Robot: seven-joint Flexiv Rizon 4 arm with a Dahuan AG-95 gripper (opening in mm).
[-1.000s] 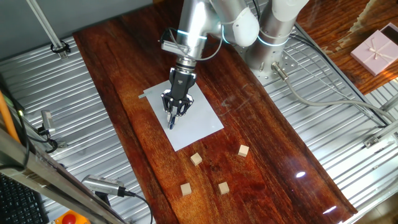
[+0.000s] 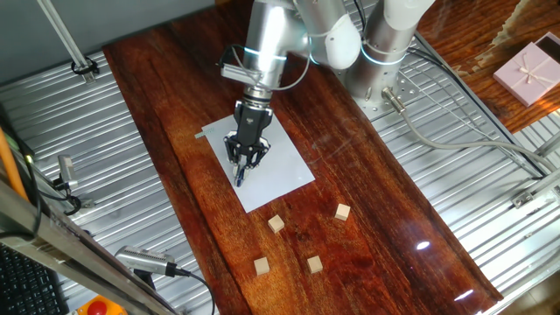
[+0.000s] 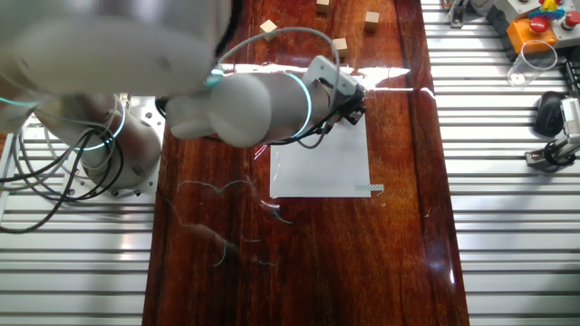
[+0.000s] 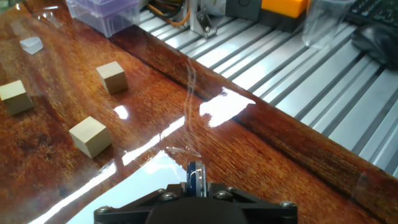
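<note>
A white sheet of paper (image 2: 278, 166) lies on the dark red-brown wooden table. Over its left part in exterior view 1 is my gripper (image 2: 239, 166), pointing down. Between its fingers stands a slim dark blue pen-like thing (image 4: 197, 177), which the gripper appears shut on. The lower end of this blue thing shows at the paper in exterior view 1; whether it touches the sheet I cannot tell. In exterior view 2 the arm hides the fingertips and the held thing.
Several small wooden cubes lie apart on the bare wood beyond the paper, among them one cube (image 2: 276, 223) close to the sheet and another (image 2: 342, 211) to the right. A checkered strip (image 3: 369, 187) sits at the paper's edge. Grooved metal (image 3: 503, 226) borders the table.
The gripper has shifted slightly left and down in exterior view 1 since a second ago, with the blue thing still in it. It is barely moved from where it was about a second ago. Paper and cubes stay put.
</note>
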